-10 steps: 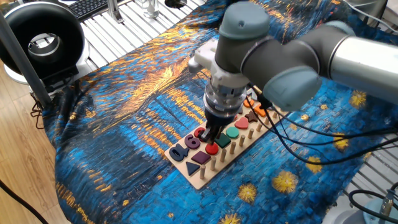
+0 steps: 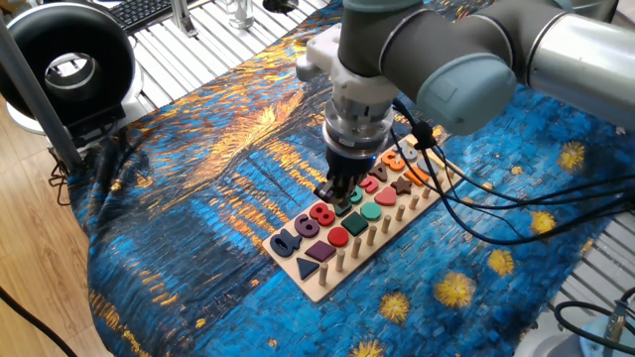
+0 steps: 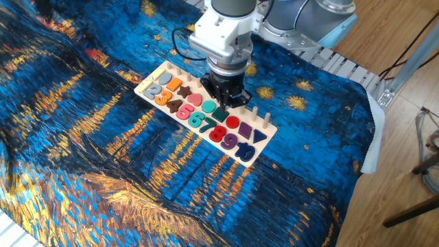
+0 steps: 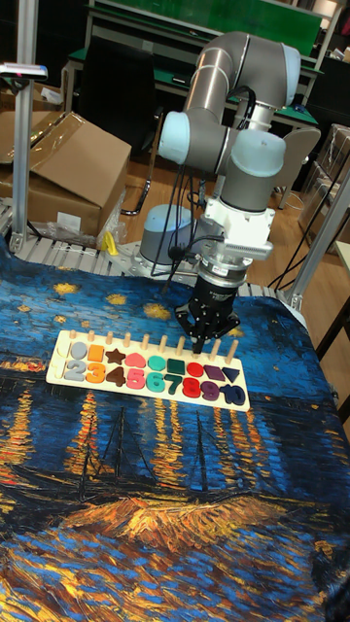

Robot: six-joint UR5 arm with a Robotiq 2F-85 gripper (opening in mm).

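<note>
A long wooden puzzle board (image 2: 327, 283) lies on the patterned cloth, with coloured numbers and shapes in rows and a line of pegs along one edge. My gripper (image 2: 340, 190) points down over the board's middle part, near the red 8 (image 2: 322, 214) and the green square (image 2: 354, 223). From the opposite side, the gripper (image 3: 225, 97) covers part of the peg row beyond the green square (image 3: 220, 114). The third view has the dark gripper (image 4: 204, 337) above the red circle (image 4: 193, 369). Its fingers are small and dark; their opening and anything between them cannot be made out.
A blue starry cloth (image 2: 198, 288) covers the table, wrinkled in places, and is clear around the board. Black cables (image 2: 516, 238) hang from the arm over the cloth. A black ring-shaped object (image 2: 67, 69) stands off the cloth at the far left.
My gripper has moved up in exterior view 1, away from the red circle, uncovering more of the red 8. The board has not visibly moved.
</note>
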